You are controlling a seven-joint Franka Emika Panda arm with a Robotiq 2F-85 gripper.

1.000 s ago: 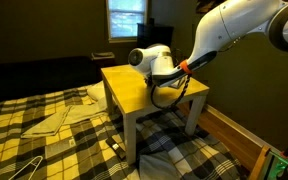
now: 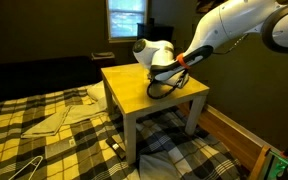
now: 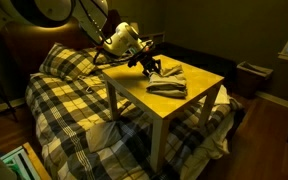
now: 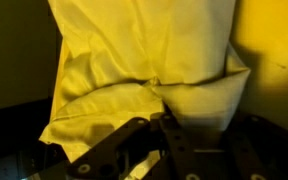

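Note:
A pale, creased cloth (image 4: 144, 50) fills much of the wrist view, with a raised fold (image 4: 206, 100) running down into the space by the dark fingers. Exterior view 2 has the same cloth (image 3: 167, 82) bunched on the yellow tabletop (image 3: 199, 82). Low over the table, my gripper (image 3: 149, 69) is at the cloth's near-left side. In the wrist view the gripper is dark against the fabric, and how firmly the fold sits between its fingers is hidden. Exterior view 1 has the cloth mostly behind the arm.
The small table (image 2: 130, 98) stands by a bed with a plaid cover (image 2: 79, 150). Folded clothes (image 2: 49, 122) lie on that cover, along with a dark remote-like object (image 2: 115, 147). The tabletop's left part in exterior view 1 is bare.
In exterior view 1 the arm and its gripper have shifted slightly, the wrist tilting a little and the forearm moving left. The table and bed items are unchanged.

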